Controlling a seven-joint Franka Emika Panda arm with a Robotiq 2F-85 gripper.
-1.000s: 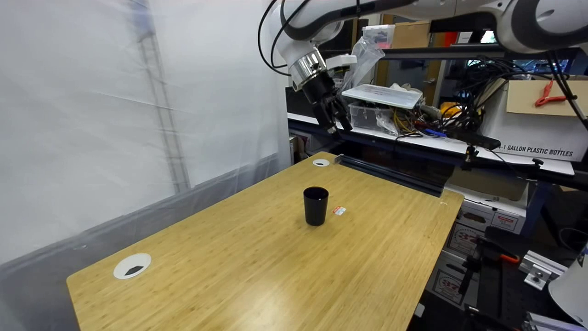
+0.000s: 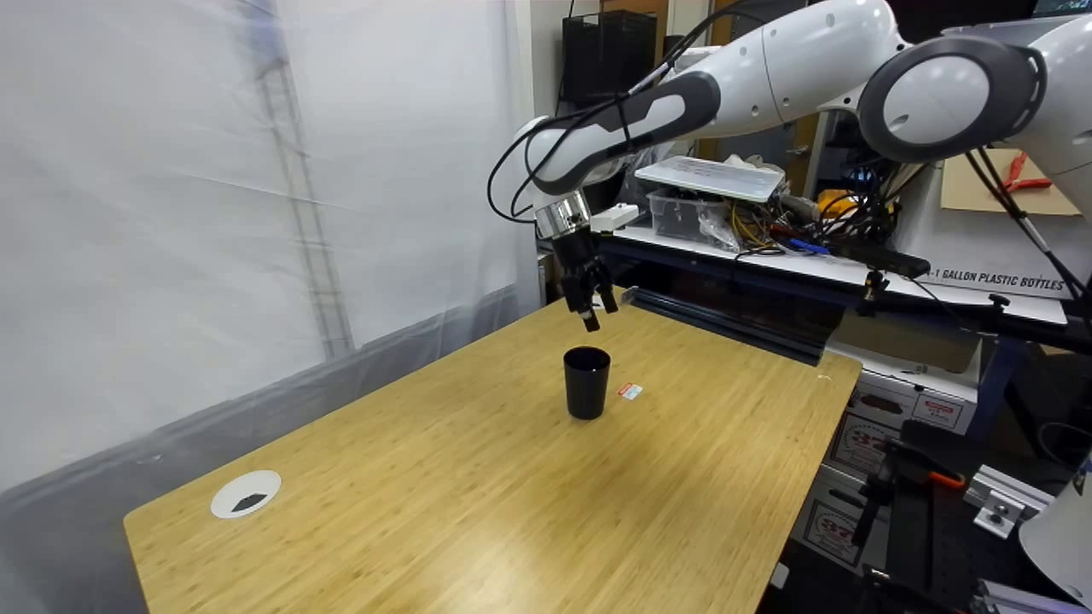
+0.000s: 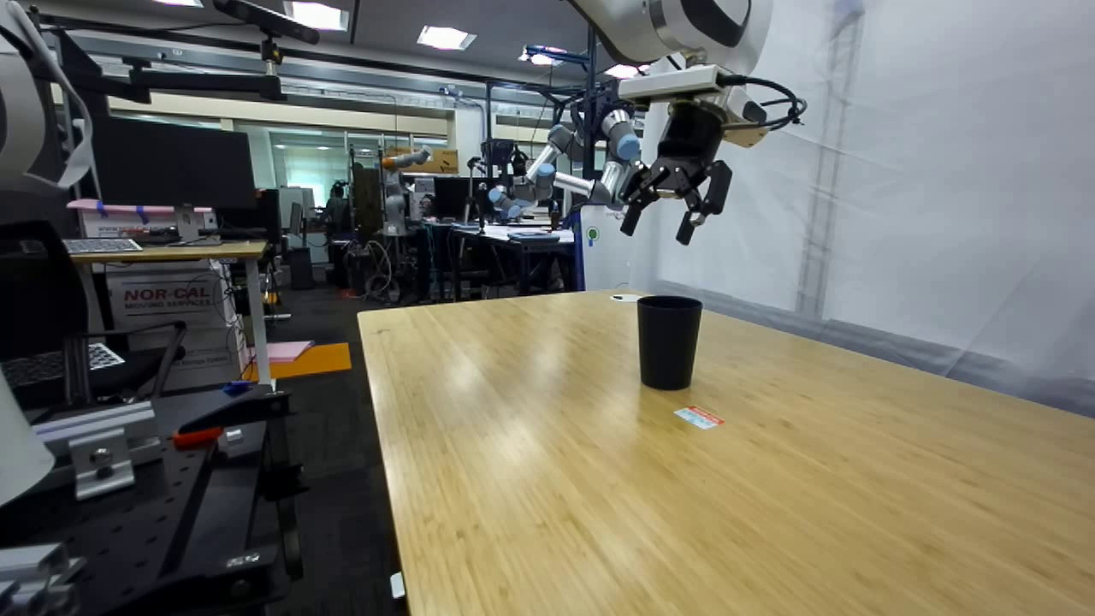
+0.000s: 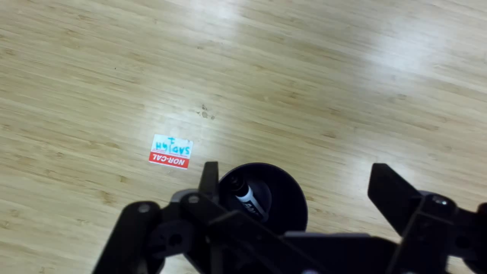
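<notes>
A black cup stands upright on the wooden table, near its middle. Inside it lies a marker with a dark cap and a white label, seen in the wrist view. My gripper is above the cup with its fingers spread and nothing between them. From overhead, the left fingertip overlaps the cup's rim, while the right one is well clear of it over bare wood. Part of the cup's near side is hidden behind the gripper in that view.
A small red and white sticker lies flat beside the cup. White round grommets sit in the tabletop. A plastic curtain hangs along one edge. Around the cup the table is clear.
My arm has come down, bringing the gripper from higher up to nearer the cup. The cup and the sticker have stayed where they were.
</notes>
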